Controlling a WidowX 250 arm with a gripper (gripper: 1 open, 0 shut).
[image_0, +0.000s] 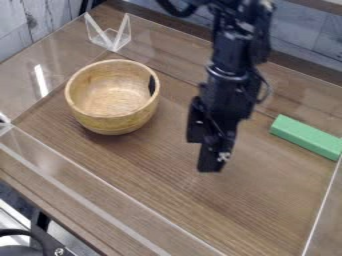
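Note:
My black gripper (201, 138) hangs low over the middle of the wooden surface, to the right of a yellow bowl (110, 85). Its fingers are apart, with nothing visible held between them. A green block (306, 137) lies at the right side. The bowl looks empty.
A small clear plastic object (108, 33) stands at the back left. The front half of the surface (160, 210) is clear, as is the area between gripper and green block. Dark cables show at the lower left corner.

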